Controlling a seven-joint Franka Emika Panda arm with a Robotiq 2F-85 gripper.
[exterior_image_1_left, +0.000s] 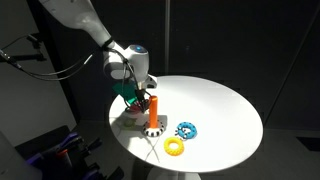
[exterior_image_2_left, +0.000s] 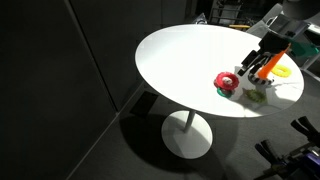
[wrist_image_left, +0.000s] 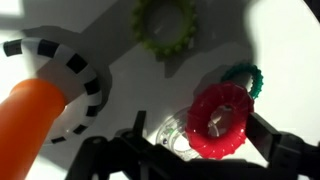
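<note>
An orange post stands upright on a round black-and-white base. To its left on the white table lies a red ring, partly over a teal ring and a clear round piece. My gripper is open above the red ring, with its black fingers on either side in the wrist view. Nothing shows held between them. How far the fingertips are above the ring is hard to tell.
A yellow-green ring lies near the red one. To the right of the post are a blue ring and a yellow ring. The table's far and right parts are bare.
</note>
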